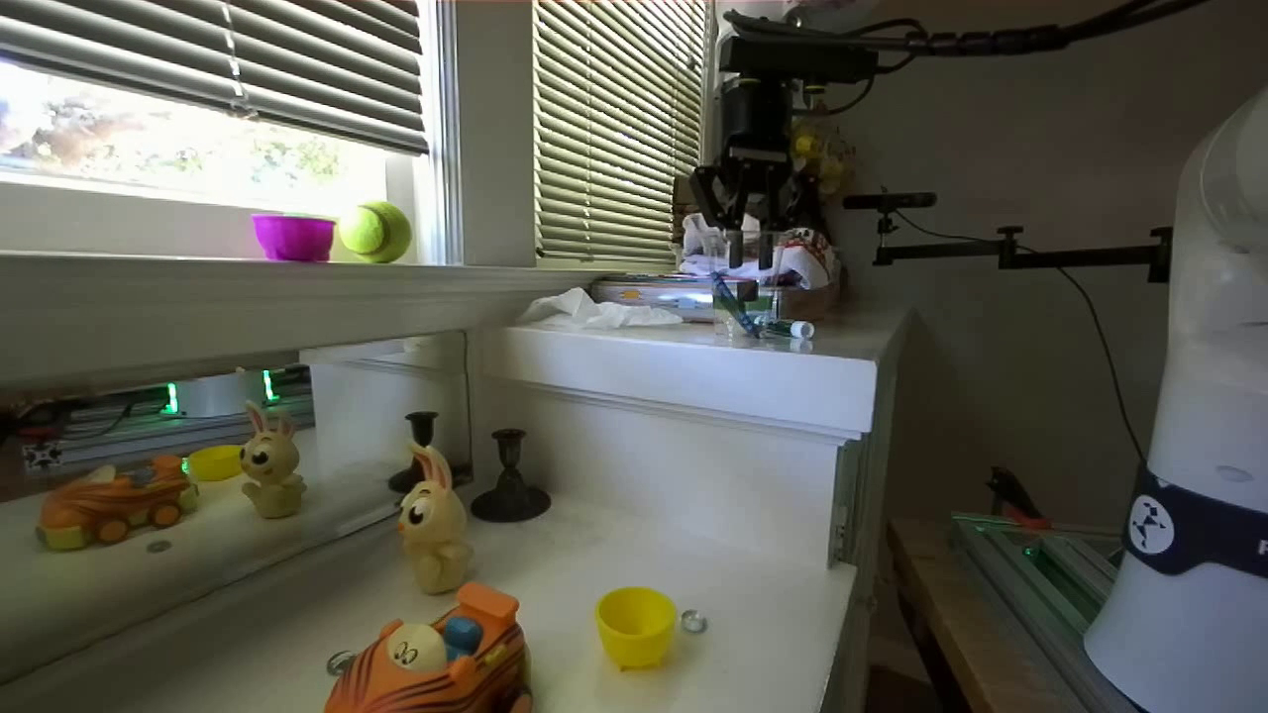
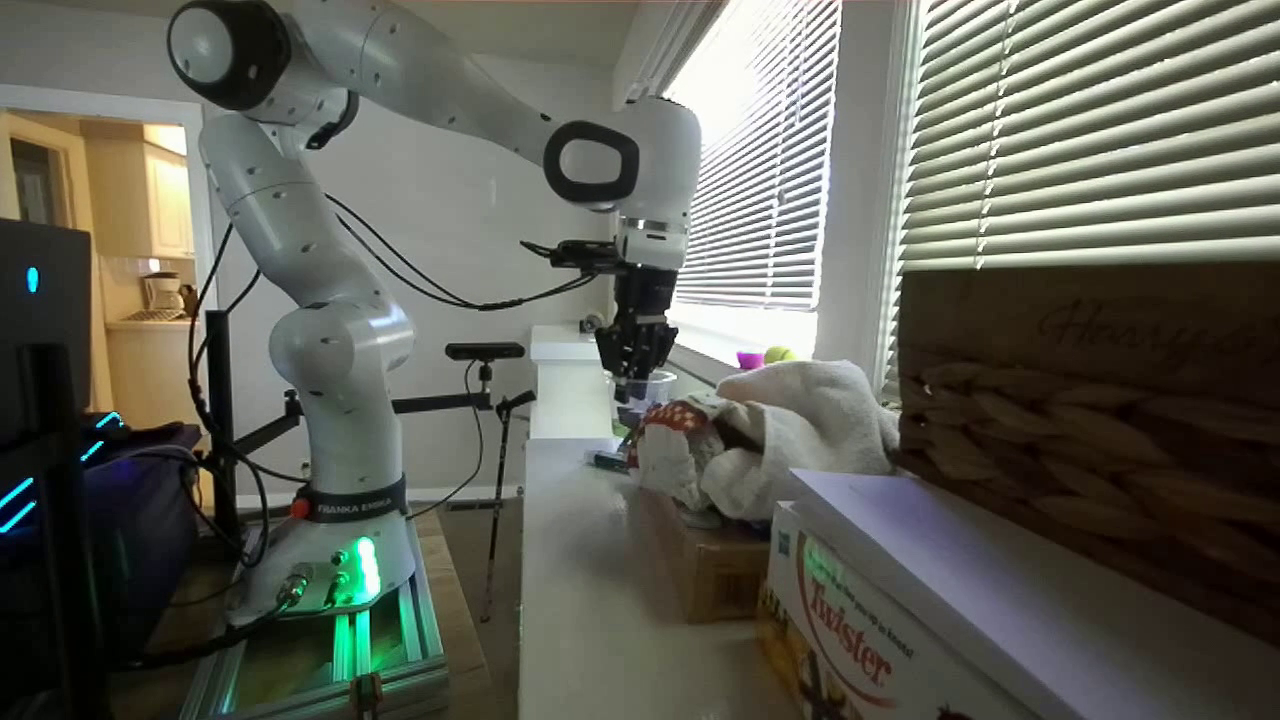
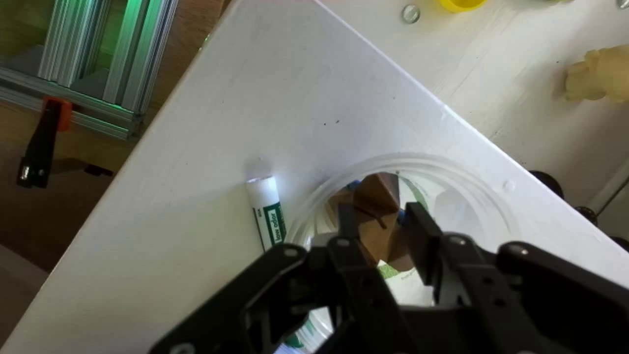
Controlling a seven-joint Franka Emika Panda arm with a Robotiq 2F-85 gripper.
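A clear round container stands on the white raised ledge, with a brown object and something blue inside it. Over its mouth is my gripper, pointing down, its fingertips reaching within the rim. The fingers are part open; the brown object shows in the gap between them in the wrist view, and contact cannot be made out. Leaning inside the container is a blue pen-like item. A white and green marker lies on the ledge beside the container.
A crumpled tissue lies left of the container; towels are bunched close by. On the lower shelf sit a yellow cup, a rabbit toy, an orange car and a candlestick. The ledge's near part is clear.
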